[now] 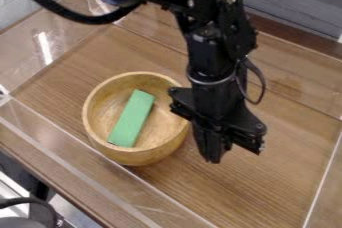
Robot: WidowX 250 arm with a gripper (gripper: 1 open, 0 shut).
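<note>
My black gripper (218,142) hangs over the wooden table, just right of a round tan bowl (107,132), shut with nothing visible between its fingers. A green block (128,119) lies inside the bowl, toward its middle-left, apart from the gripper. The bowl's right side is partly hidden behind the arm.
The wooden table (267,192) is bare to the right of and in front of the gripper. Clear plastic edges run along the upper left and far right. A black cable arcs over the upper left, and another lies at the lower left.
</note>
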